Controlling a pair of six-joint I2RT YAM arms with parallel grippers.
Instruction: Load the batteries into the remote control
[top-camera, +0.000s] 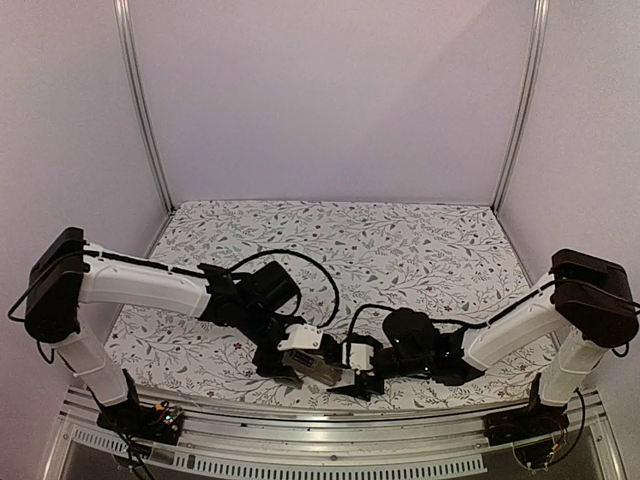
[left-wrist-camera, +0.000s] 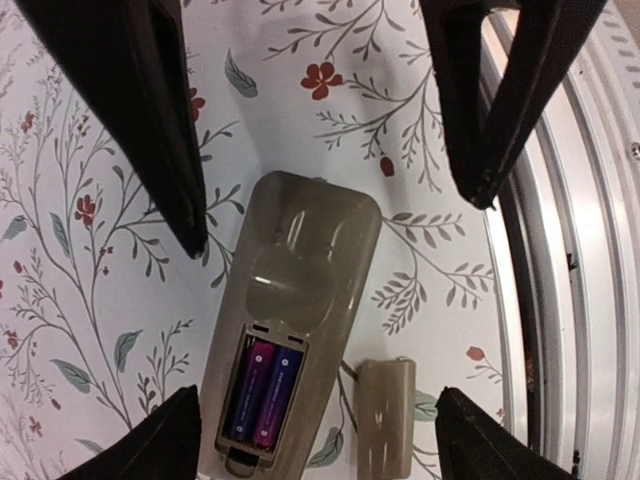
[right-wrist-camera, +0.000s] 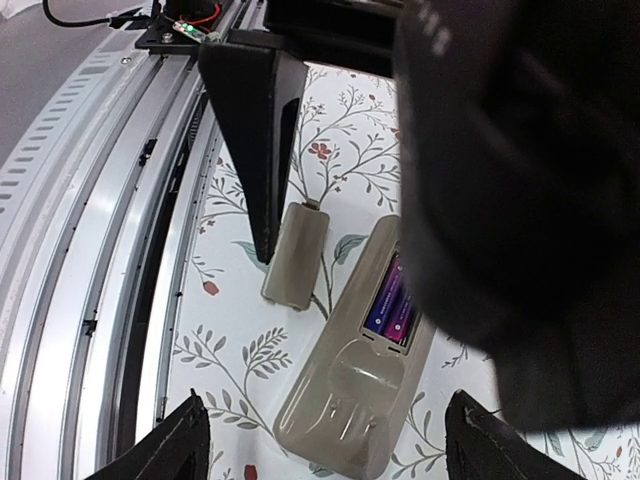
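The grey remote control (left-wrist-camera: 310, 235) lies back up on the patterned cloth. Two purple-blue batteries, a left one (left-wrist-camera: 250, 390) and a right one (left-wrist-camera: 278, 395), lie side by side in its uncovered compartment. Beside the remote is the small grey battery cover (right-wrist-camera: 297, 255), apart from it. My left gripper stands open above the remote's plain end, nothing between its fingers. In the right wrist view, one finger (right-wrist-camera: 250, 150) of my left gripper is by the cover, and a large blurred dark part of that gripper is on the right; both fingertips of my right gripper show at the bottom.
Both arms meet closely at the table's front edge, near the metal rail (top-camera: 310, 425). The cloth (top-camera: 350, 245) behind them is clear.
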